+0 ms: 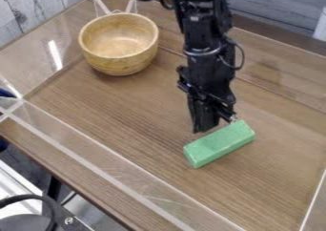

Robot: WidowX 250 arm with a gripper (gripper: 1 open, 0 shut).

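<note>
A black robot arm (204, 53) reaches down from the top centre. Its gripper (207, 122) hangs just above and left of a green oblong block (219, 144) lying tilted on the wooden table. The gripper looks shut, with nothing visible between its fingers.
A tan wooden bowl (117, 36) stands at the upper left. The wooden table (102, 139) is clear around the block, with its left edge at the lower left, where some dark equipment (32, 216) shows.
</note>
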